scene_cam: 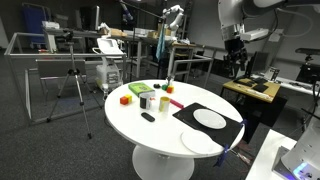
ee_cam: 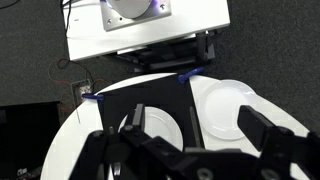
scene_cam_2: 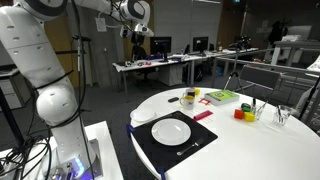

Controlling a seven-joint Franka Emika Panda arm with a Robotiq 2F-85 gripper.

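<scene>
Raised above the edge of a round white table (scene_cam: 125, 124), my gripper (scene_cam: 237, 76) hangs well clear of everything on it. In the wrist view its dark fingers (ee_cam: 262, 133) stand wide apart; the gripper is open and empty. Below, a white plate (scene_cam: 209, 118) lies on a black mat (scene_cam: 187, 107). A second white plate (ee_cam: 224, 108) rests on the bare tabletop beside the mat. A thin utensil (scene_cam_2: 187, 149) lies on the mat next to its plate.
Several mugs, including a yellowish one (scene_cam: 164, 104), stand mid-table. A flat green object (scene_cam: 139, 88), a red object (scene_cam_2: 204, 101) and small coloured blocks (scene_cam_2: 239, 114) are farther off. Blue clamps (ee_cam: 189, 75) grip the near edge. Bare tabletop lies left of the mat in exterior view 1.
</scene>
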